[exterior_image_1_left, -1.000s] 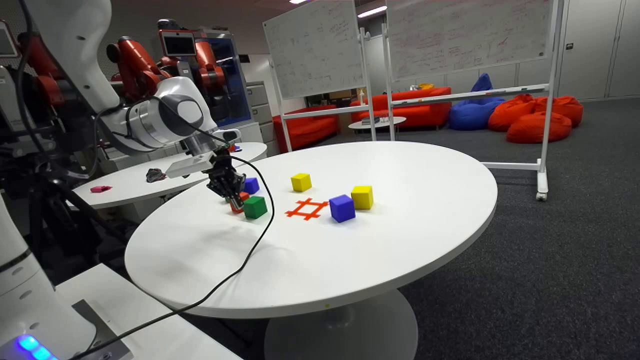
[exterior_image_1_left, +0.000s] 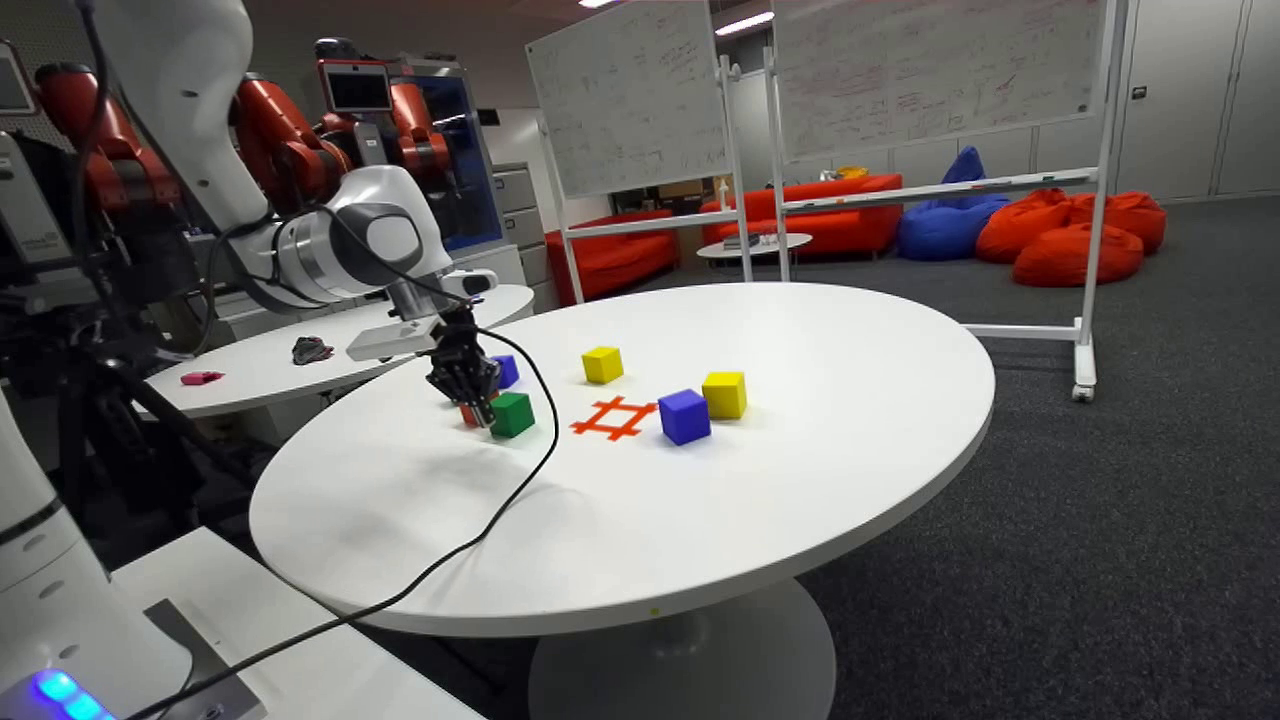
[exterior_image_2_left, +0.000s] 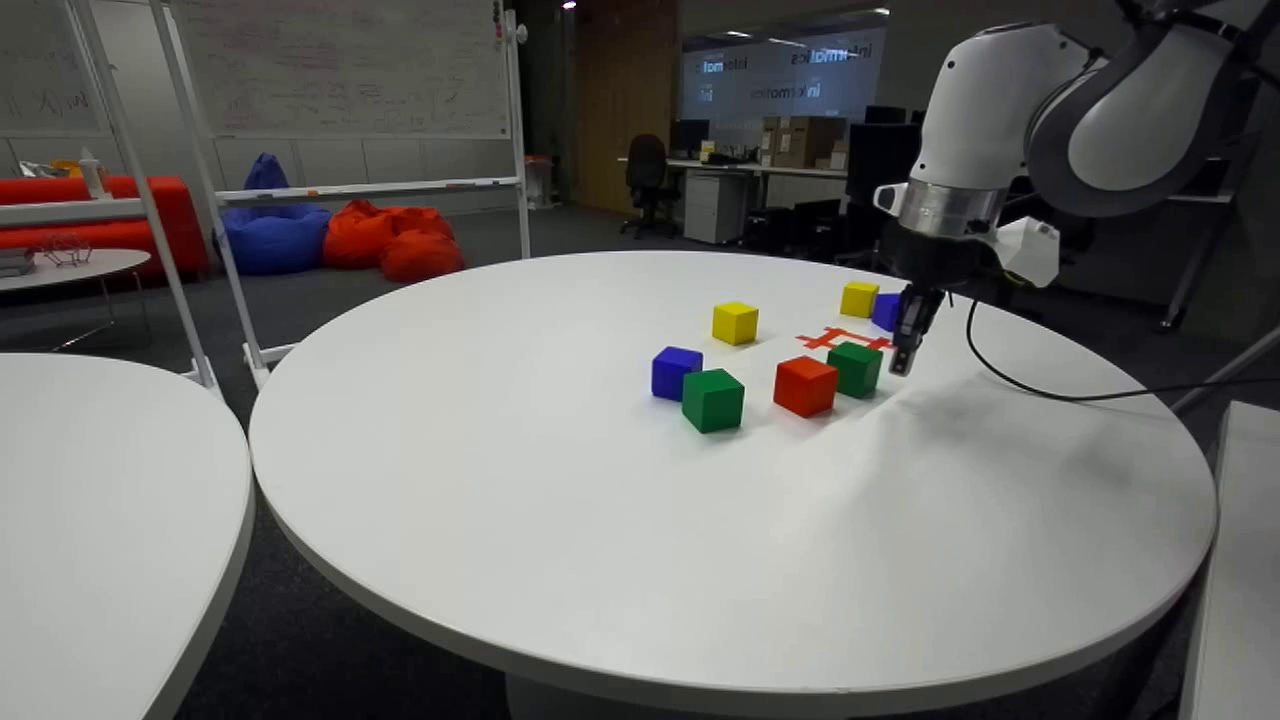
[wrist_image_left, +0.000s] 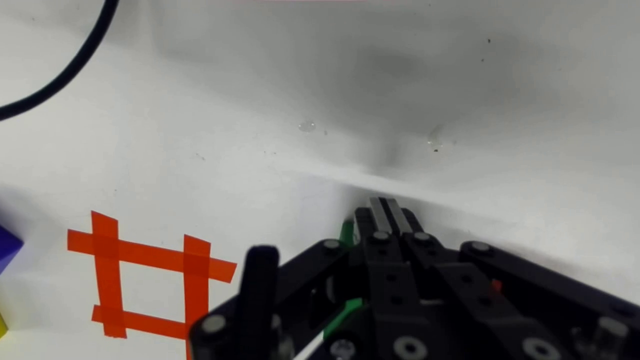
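My gripper (exterior_image_2_left: 900, 366) points down close to the table beside a green cube (exterior_image_2_left: 854, 368), its fingers shut with nothing showing between them. A red cube (exterior_image_2_left: 805, 385) sits just beyond that green cube; in exterior view 1 the fingers partly cover the red cube (exterior_image_1_left: 468, 415). In the wrist view, the gripper hides most of the green cube (wrist_image_left: 347, 231), and only a speck of red shows through the linkage. A square of crossed orange-red tape (wrist_image_left: 151, 257) lies on the table, its inside empty.
Near the tape stand a blue cube (exterior_image_1_left: 685, 416) and two yellow cubes (exterior_image_1_left: 725, 394). Another blue cube (exterior_image_2_left: 675, 373) and green cube (exterior_image_2_left: 714, 401) sit past the red one. A black cable (exterior_image_1_left: 480, 534) loops across the table. The white table (exterior_image_2_left: 540, 480) has wide clear areas.
In exterior view 1 the gripper has shifted slightly right and lower, nearer the green cube. The cable has moved right with the arm.
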